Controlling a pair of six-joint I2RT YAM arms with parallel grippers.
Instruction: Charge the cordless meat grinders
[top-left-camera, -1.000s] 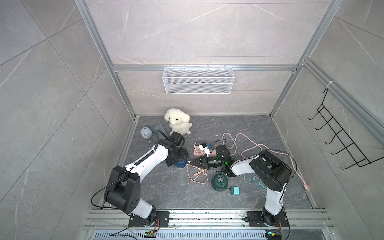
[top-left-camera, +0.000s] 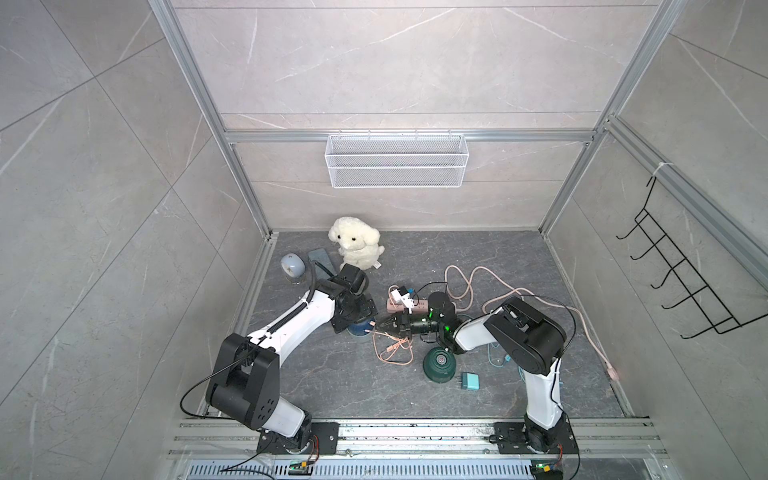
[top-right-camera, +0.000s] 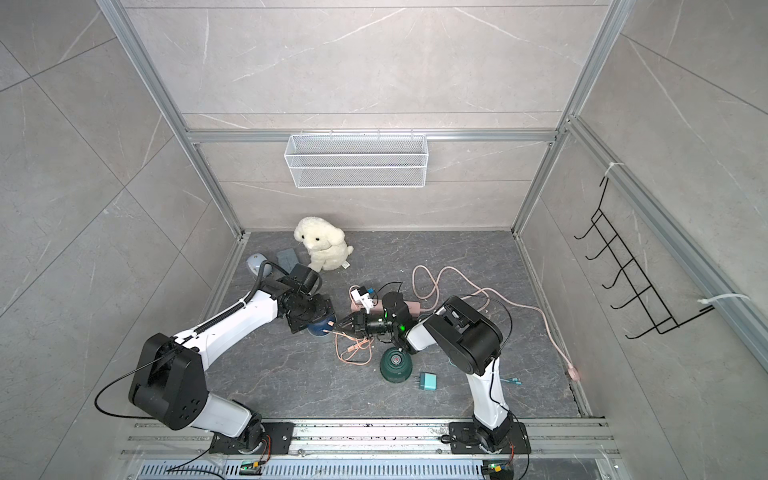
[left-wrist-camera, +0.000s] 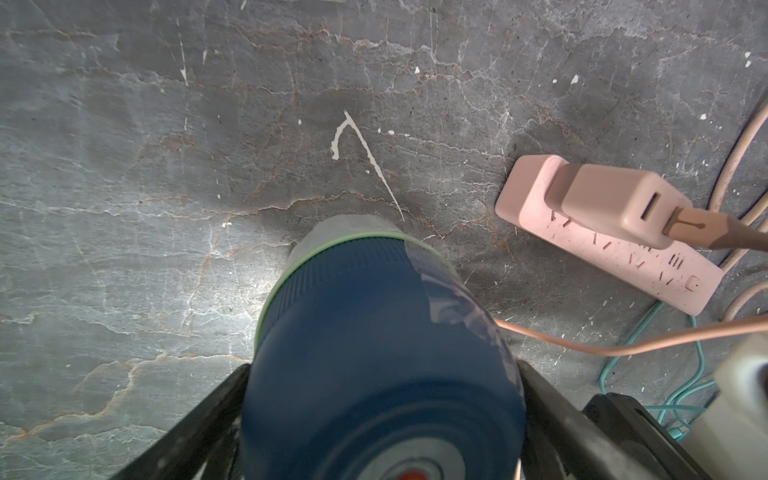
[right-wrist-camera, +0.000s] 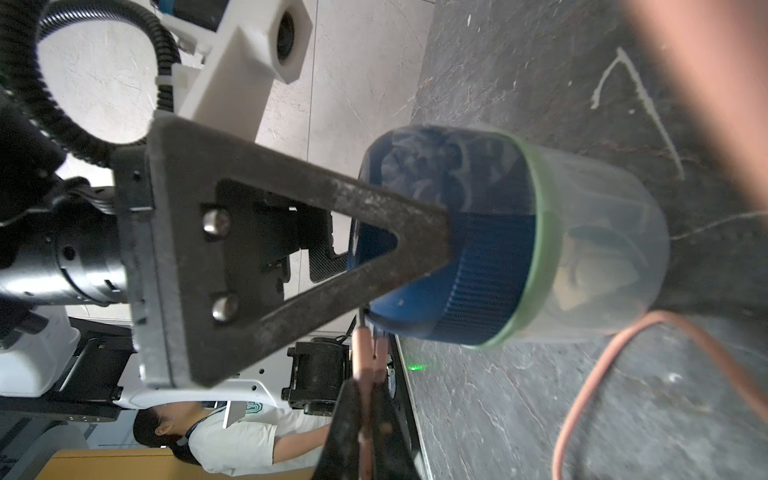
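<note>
A meat grinder with a blue top, a pale green ring and a clear cup stands upright on the table. My left gripper is open around its blue body, one finger on each side; one finger lies against the blue part in the right wrist view. My right gripper is shut on a pink charging cable's plug, whose metal tip is at the blue body's lower side. Whether the tip is inside a port cannot be told. A green grinder stands near the front.
A pink power strip with a pink charger plugged in lies behind the right gripper. Pink cable coils in front. A teal charger, a pale blue-grey grinder and a white plush dog stand apart.
My right gripper has shifted slightly left, with the pink plug, toward the blue grinder, and its arm's elbow has moved left too. The left arm has barely moved.
</note>
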